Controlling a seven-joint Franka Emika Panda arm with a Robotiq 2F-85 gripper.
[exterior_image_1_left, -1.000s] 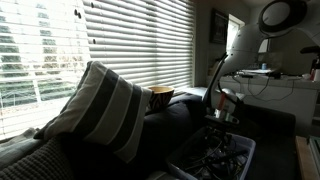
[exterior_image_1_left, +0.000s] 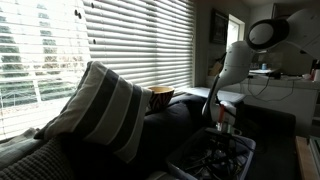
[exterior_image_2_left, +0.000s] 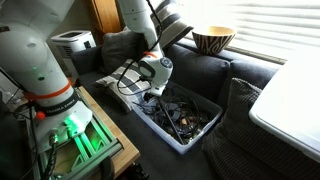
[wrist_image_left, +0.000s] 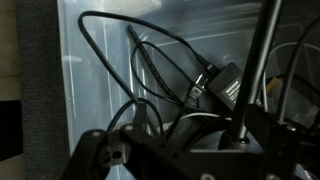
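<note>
A clear plastic bin (exterior_image_2_left: 185, 147) full of dark cables and gear sits on the dark sofa. My gripper (exterior_image_2_left: 153, 95) points down into its near-left part. In the wrist view, my dark gripper lies along the bottom edge, over the contents. A thin black rod (wrist_image_left: 262, 45) runs down from the top to the right finger side; contact with it is unclear. Beyond the fingers lie a black adapter (wrist_image_left: 227, 84) and a looped black cable (wrist_image_left: 98, 50). Shadow and clutter hide the fingertips, so the fingers' state and anything between them cannot be made out.
On the sofa back stands a patterned bowl (exterior_image_2_left: 213, 39). A striped cushion (exterior_image_1_left: 105, 110) leans near the window, and a dark textured cushion (exterior_image_2_left: 245, 130) is right of the bin. A white surface (exterior_image_2_left: 292, 105) lies further right; a wooden edge (exterior_image_2_left: 120, 157) is near the arm's base.
The arm has come lower over the last second. My gripper has gone down toward the bin's contents, and the bin seems to be in the same place.
</note>
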